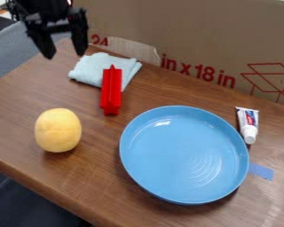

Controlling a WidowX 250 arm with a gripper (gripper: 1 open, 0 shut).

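Observation:
The black gripper (64,44) hangs at the top left, above the table's back-left edge, its fingers spread apart with nothing visible between them. Below it to the right lies a folded light blue cloth (91,68), with a red block (111,92) against its front. A yellow rounded object (58,130) sits at the left front. A blue plate (184,154) fills the right front, and a white toothpaste tube (248,127) lies to its upper right.
A cardboard box (186,40) stands along the back as a wall. The wooden table (26,115) has free room at left. Blue tape (261,172) is stuck beside the plate.

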